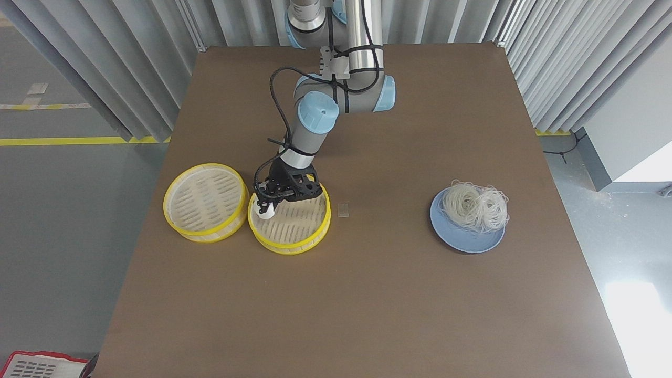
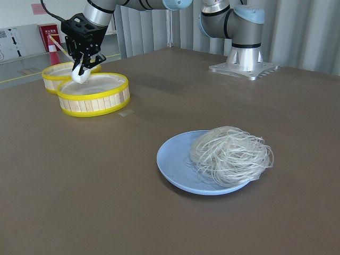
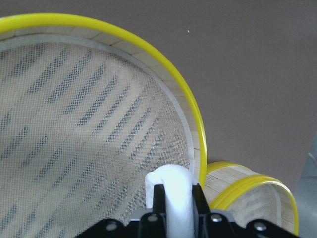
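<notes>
My gripper [image 2: 85, 59] is shut on a white object [image 3: 179, 203], perhaps cloth or padding, too unclear to name. It hangs over the nearer yellow-rimmed round steamer basket [image 2: 93, 105], which appears empty with a mesh lining. A second such basket [image 1: 205, 200] stands directly beside it at the left in the front view. At the right of the table, a blue plate [image 1: 451, 234] holds a tangled heap of white noodles [image 1: 475, 205].
The brown table [image 1: 378, 302] is clear across its front, and a small transparent piece lies on it just right of the nearer basket. My arm's base [image 2: 243, 68] stands at the back, with curtains behind.
</notes>
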